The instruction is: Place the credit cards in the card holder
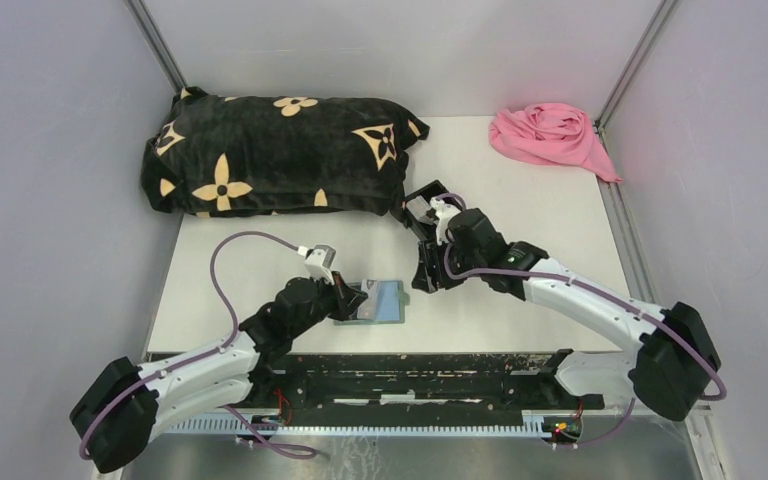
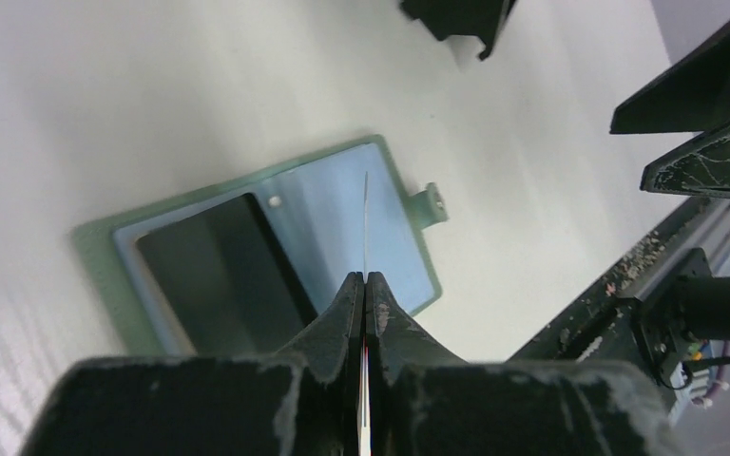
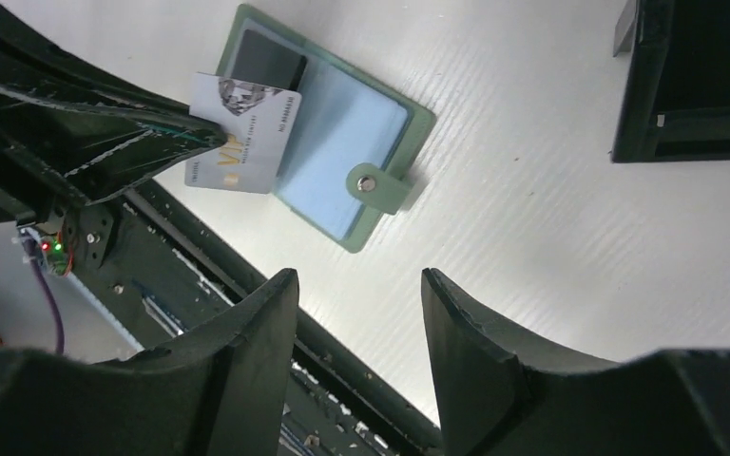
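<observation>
My left gripper is shut on a white credit card, seen edge-on in the left wrist view and face-on in the right. It hangs over the green card holder [image 3: 420,125], which lies on the table with a light blue inside [image 2: 333,209], a dark slot [image 2: 209,275] and a snap tab [image 3: 380,188]. My right gripper stands open to the right of the holder, higher up, with nothing between its fingers.
A black box [image 3: 684,150] stands behind the right gripper. A dark patterned cloth [image 1: 270,150] fills the back left, a pink cloth [image 1: 545,135] the back right. The table between holder and front edge is clear.
</observation>
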